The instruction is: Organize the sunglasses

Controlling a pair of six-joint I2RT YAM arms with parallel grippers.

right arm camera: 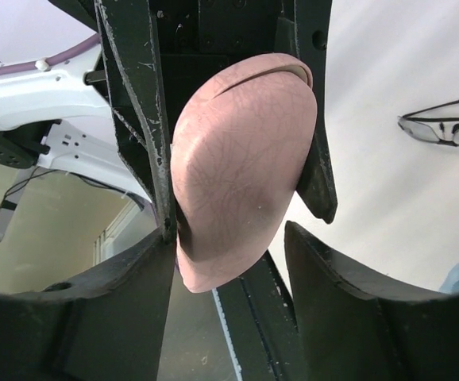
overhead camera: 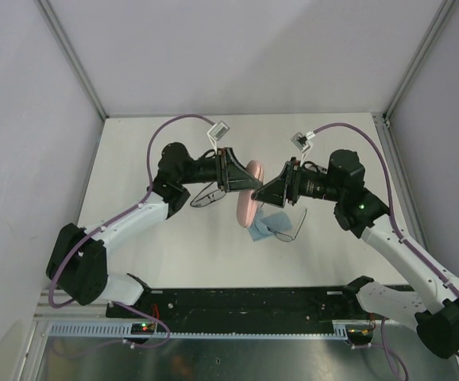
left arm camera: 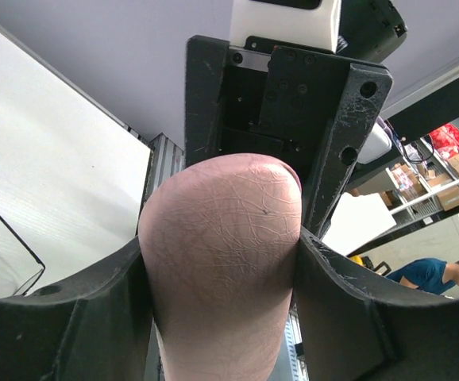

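A pink glasses case (overhead camera: 247,208) is held upright between my two grippers above the middle of the table. My left gripper (overhead camera: 237,178) grips it from the left, its fingers on either side of the case in the left wrist view. My right gripper (overhead camera: 269,190) is at it from the right, fingers around it in the right wrist view. A pair of glasses (overhead camera: 209,197) lies to the left of the case; another pair (overhead camera: 291,234) lies to the right, beside a blue cloth (overhead camera: 263,236).
The white table (overhead camera: 158,254) is mostly clear at the front and back. Walls stand at the left, back and right, and a dark strip runs along the front edge.
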